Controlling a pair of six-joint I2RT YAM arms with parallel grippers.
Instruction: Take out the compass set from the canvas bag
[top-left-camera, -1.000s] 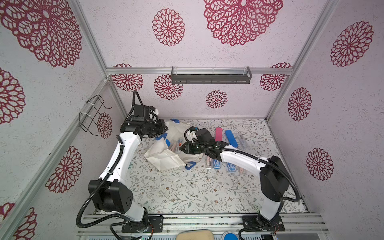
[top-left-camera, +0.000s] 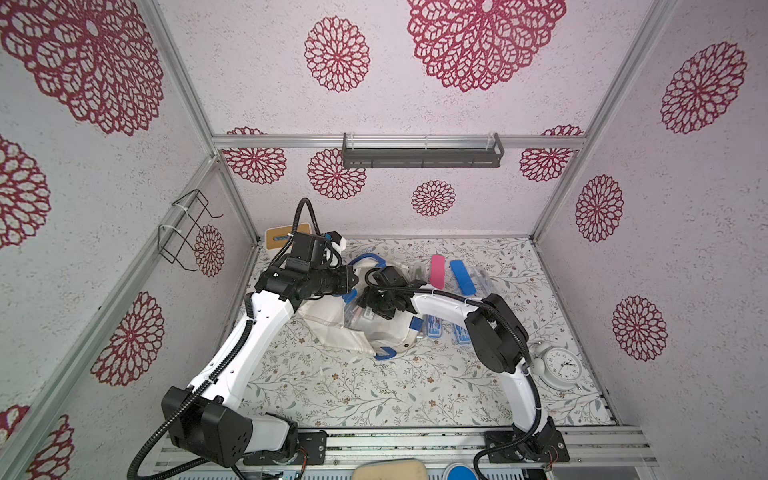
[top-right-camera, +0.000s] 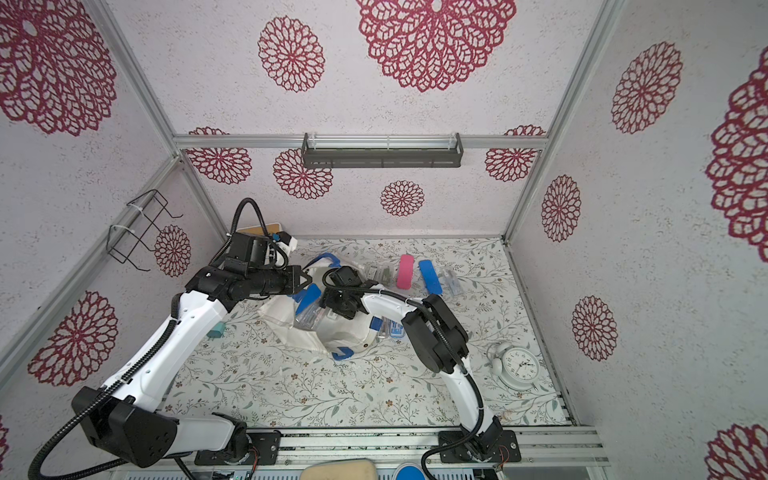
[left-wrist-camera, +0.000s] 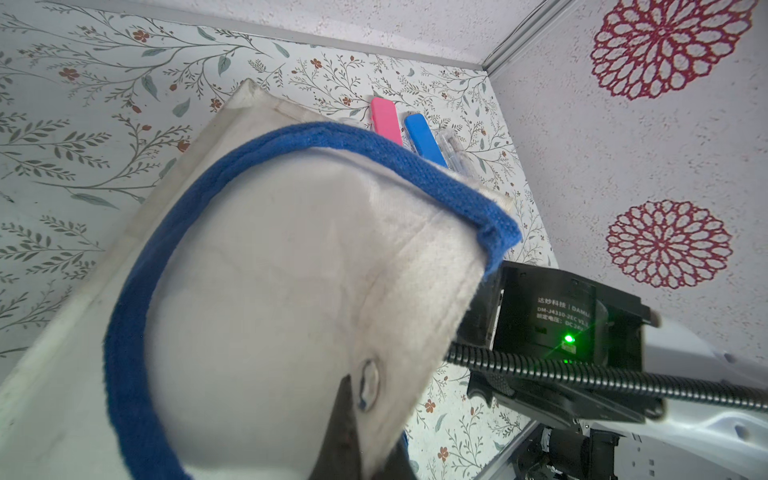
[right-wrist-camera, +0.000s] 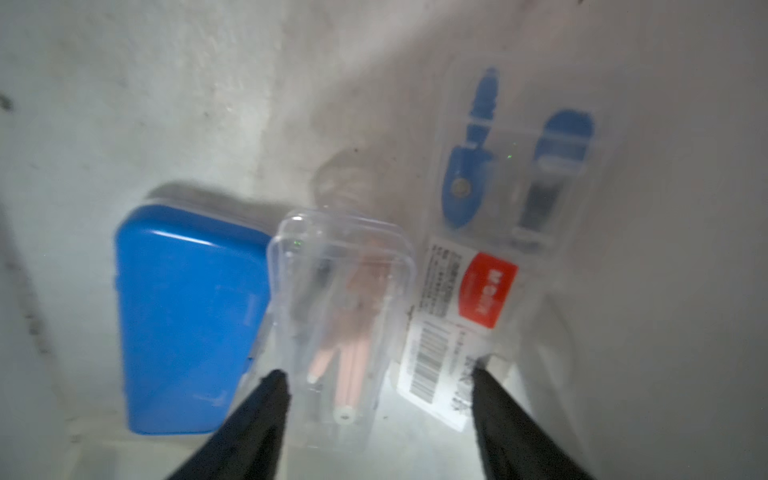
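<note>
The canvas bag (top-left-camera: 336, 328) lies open at centre. My left gripper (top-left-camera: 349, 280) is shut at its upper rim, with white canvas and a blue strap (left-wrist-camera: 128, 336) close before its camera; the rim appears pinched in it. My right gripper is inside the bag, part open, fingers blurred at the bottom of the right wrist view. Between and above them lie a clear case with pink compass tools (right-wrist-camera: 336, 312), a blue case (right-wrist-camera: 188, 320), and a clear case with blue compass tools (right-wrist-camera: 528, 152) above a barcode label (right-wrist-camera: 432, 360).
Pink (top-left-camera: 437, 270) and blue (top-left-camera: 461, 277) cases, with clear packages, lie right of the bag. An alarm clock (top-left-camera: 564, 368) stands at front right. The front table area is otherwise clear. A shelf (top-left-camera: 422, 157) hangs on the back wall.
My left gripper has moved right and forward, the bag's rim lifting with it. My right gripper has moved lower into the bag, its arm bending more.
</note>
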